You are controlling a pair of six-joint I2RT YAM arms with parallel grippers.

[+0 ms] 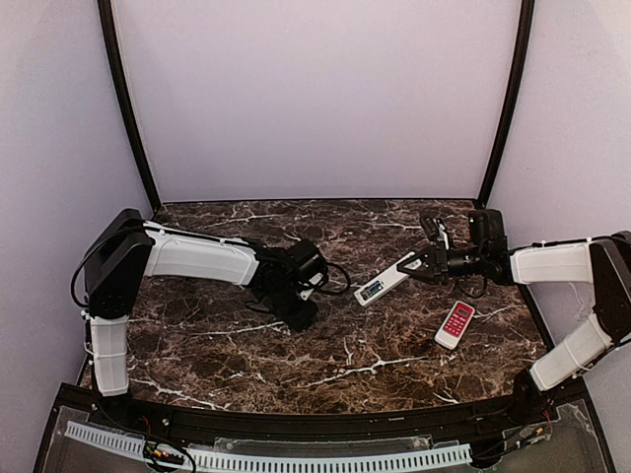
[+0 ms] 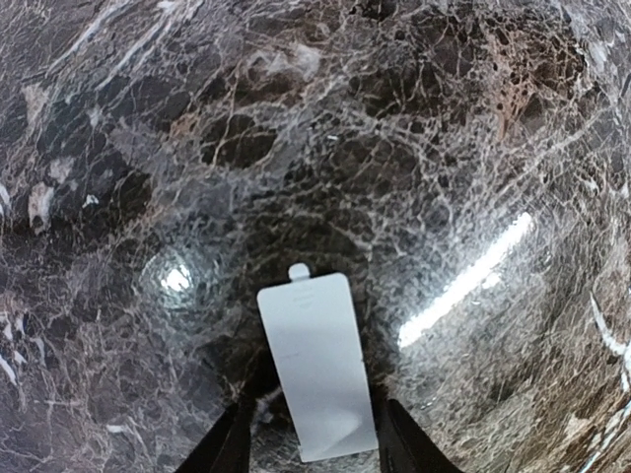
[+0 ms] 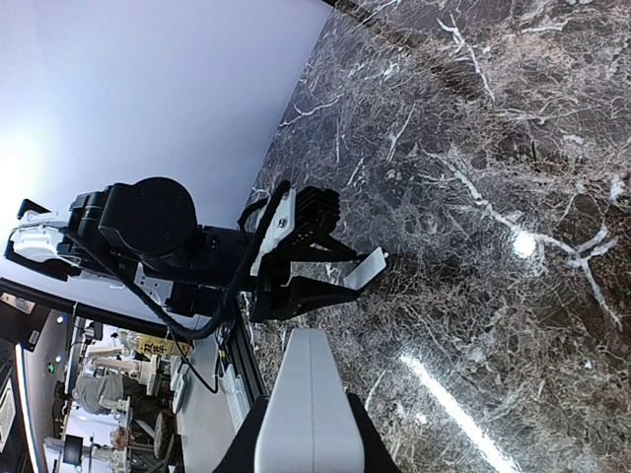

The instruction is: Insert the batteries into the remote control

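Note:
My right gripper is shut on a white remote, held raised with its battery compartment showing in the top view; in the right wrist view the remote points up from the bottom. My left gripper is low over the marble, part open, its fingertips either side of a white battery cover with a small tab; whether they touch it I cannot tell. In the top view that cover is mostly hidden by the left arm.
A second remote with a red face lies at the front right of the marble table. The middle front and back of the table are clear; walls stand at both sides and behind.

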